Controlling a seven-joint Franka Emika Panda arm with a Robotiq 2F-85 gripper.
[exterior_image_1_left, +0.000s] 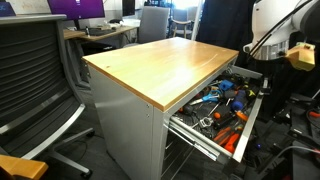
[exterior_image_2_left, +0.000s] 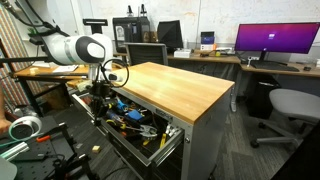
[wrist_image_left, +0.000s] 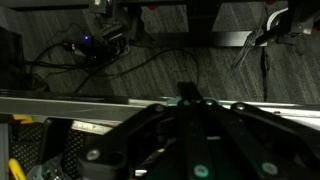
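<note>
Pulled out from the cabinet (exterior_image_1_left: 128, 110) is a drawer (exterior_image_1_left: 206, 143) filled with a jumble of tools, among them orange-handled ones (exterior_image_1_left: 232, 142). My gripper hangs low at the drawer's outer front edge, towards its far end in exterior view 1. From above, the wrist view has the shut fingers over the drawer's metal front rim (wrist_image_left: 70, 106), with nothing visible between them. Whether they touch the rim cannot be told. The white arm (exterior_image_2_left: 85, 50) reaches down to the drawer from the left in exterior view 2.
The cabinet's wooden top (exterior_image_2_left: 165, 85) is bare. Dark floor with cables and metal frame parts lies outside the drawer front in the wrist view. An office chair (exterior_image_1_left: 35, 100) stands left of the cabinet, and a desk with a monitor (exterior_image_2_left: 276, 38) is behind.
</note>
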